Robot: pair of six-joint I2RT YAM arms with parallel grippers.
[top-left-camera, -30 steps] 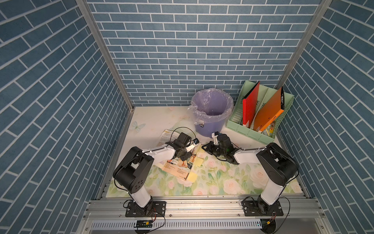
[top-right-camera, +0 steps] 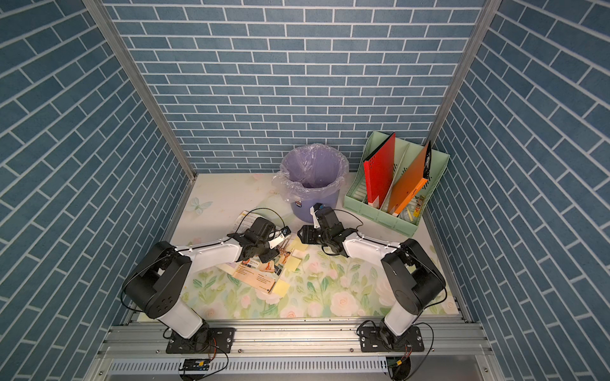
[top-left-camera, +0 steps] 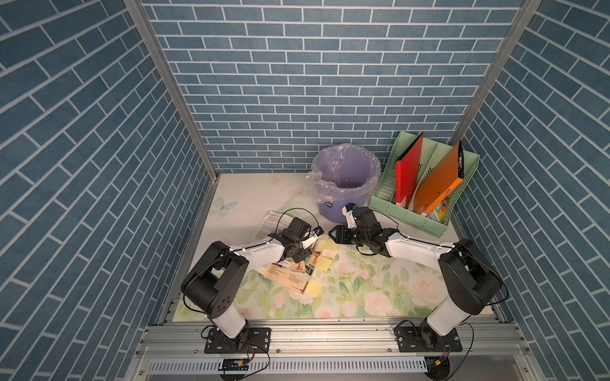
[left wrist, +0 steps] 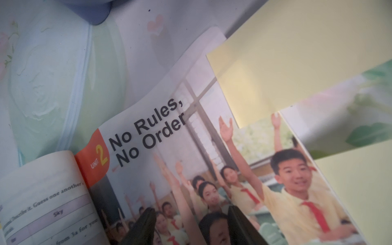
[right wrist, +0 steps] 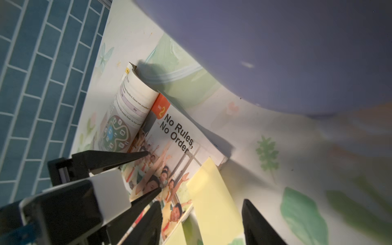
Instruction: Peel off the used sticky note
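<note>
An open book (top-left-camera: 289, 276) lies left of centre, its "No Rules, No Order" page (left wrist: 147, 134) under my left gripper, whose fingers are apart over the photo with nothing seen between them. A yellow sticky note (left wrist: 294, 49) overlaps the page's upper right edge; another (left wrist: 355, 187) lies lower at that edge, and a third (top-left-camera: 312, 288) is at the book's near end. My right gripper stands open over the upper note (right wrist: 210, 196), just right of my left gripper.
A lined purple bin (top-left-camera: 336, 203) stands directly behind the grippers. A green file rack (top-left-camera: 406, 219) with red and orange folders fills the back right. The front right of the table is clear.
My right arm has shifted, its gripper body lifting and turning near the bin. My left arm has moved only slightly.
</note>
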